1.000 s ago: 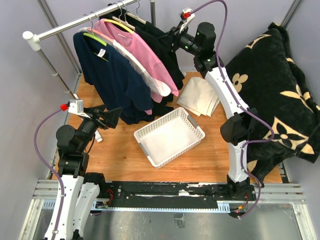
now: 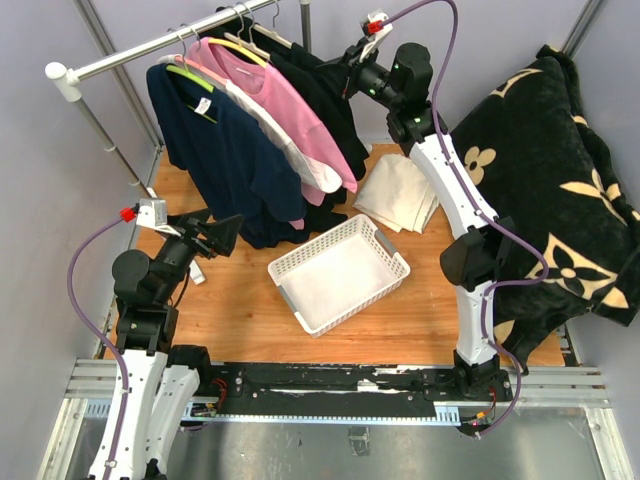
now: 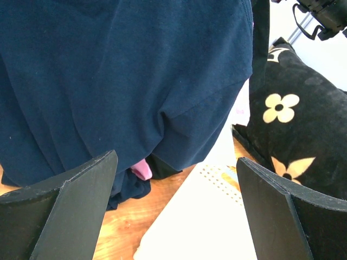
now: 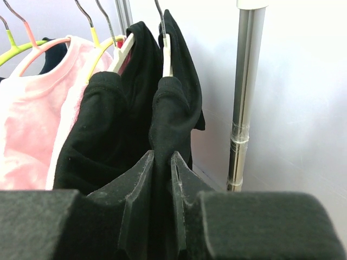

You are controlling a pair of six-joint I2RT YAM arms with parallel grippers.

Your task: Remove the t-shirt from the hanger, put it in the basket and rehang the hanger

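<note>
A black t-shirt (image 4: pixel 176 115) hangs on a pale hanger (image 4: pixel 167 57) at the far end of the row. My right gripper is shut on its sleeve, the cloth pinched between the two fingertips. From above, that gripper (image 2: pixel 350 78) is at the right of the rail, level with the black garments. My left gripper (image 2: pixel 232 232) stands open and empty to the left of the navy shirt (image 2: pixel 225 160), which fills much of the left wrist view. Most of the black shirt's body is hidden behind the other clothes and the right gripper.
Pink (image 2: pixel 275 95) and white garments hang between the navy and black ones on the metal rail (image 2: pixel 150 46). A white basket (image 2: pixel 395 270) sits empty on the wooden table, with folded beige cloth (image 2: pixel 398 190) behind it. A dark floral blanket (image 2: pixel 530 150) covers the right side.
Almost nothing differs. My right gripper has shifted very slightly at the black shirt; the left arm and the hanging clothes look the same.
</note>
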